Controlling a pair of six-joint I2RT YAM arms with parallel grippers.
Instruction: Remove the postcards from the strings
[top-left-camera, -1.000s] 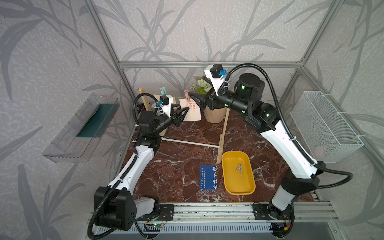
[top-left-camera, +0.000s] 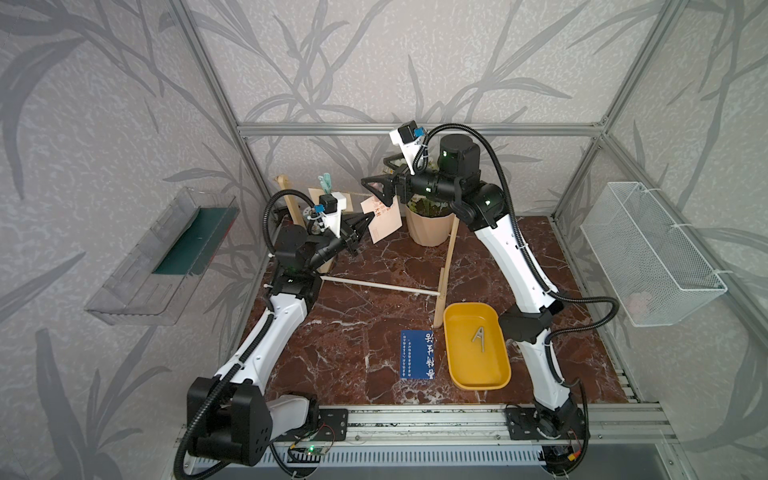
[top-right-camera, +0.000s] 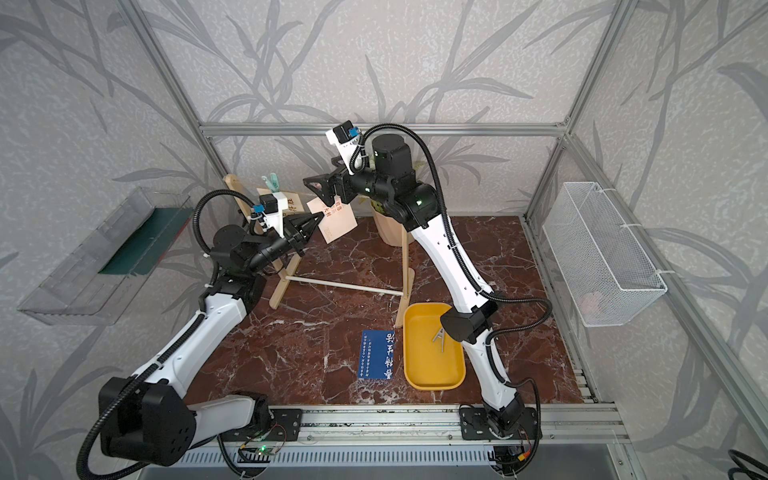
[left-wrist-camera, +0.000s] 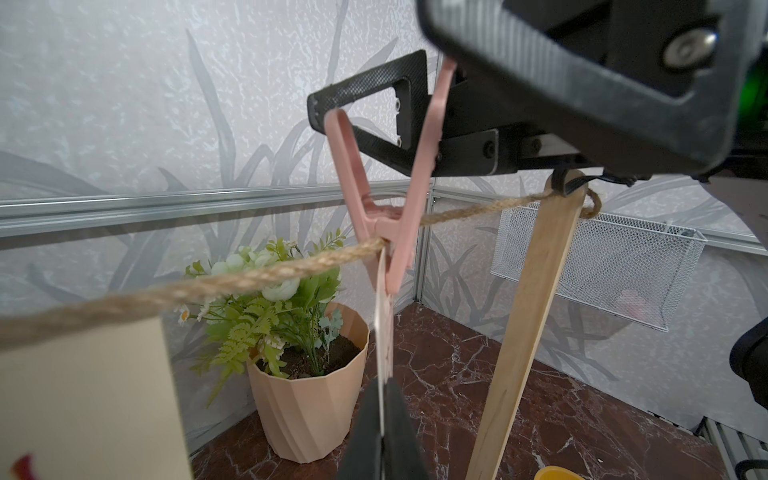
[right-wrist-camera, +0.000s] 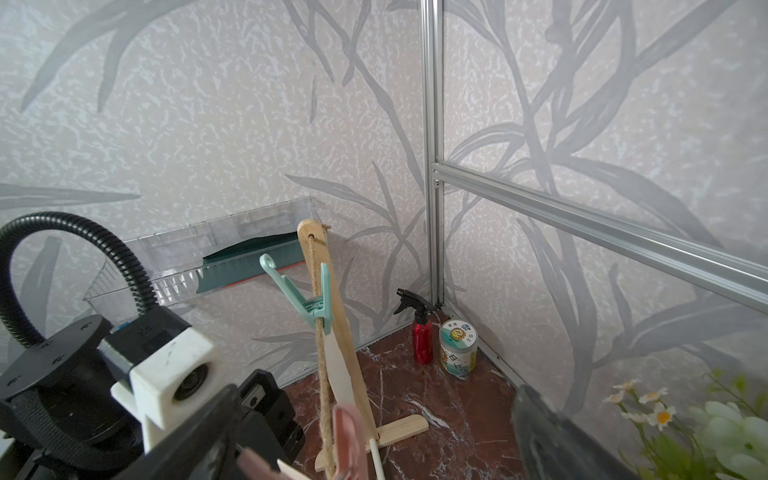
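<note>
A cream postcard (top-left-camera: 382, 222) hangs from the string (left-wrist-camera: 200, 292) by a pink clip (left-wrist-camera: 392, 216). My left gripper is shut on this card, whose thin edge runs between the fingers. Around the pink clip stands my right gripper, open, one finger on either side; whether they touch it I cannot tell. Further left on the string, a green clip (right-wrist-camera: 308, 296) holds another cream postcard (left-wrist-camera: 88, 400). A blue postcard (top-left-camera: 417, 354) lies on the table, beside the yellow tray (top-left-camera: 453, 372).
A grey clip (top-left-camera: 479, 336) lies in the tray. Behind the string stands a potted plant (left-wrist-camera: 312, 408). The string's wooden post (left-wrist-camera: 520, 344) rises on the right. A red spray bottle (right-wrist-camera: 421, 340) and a tin (right-wrist-camera: 458, 348) occupy the back corner. The front left table is clear.
My right gripper has moved left and up, coming over the pink clip. The card has swung to a tilt, while the left arm has stayed almost still.
</note>
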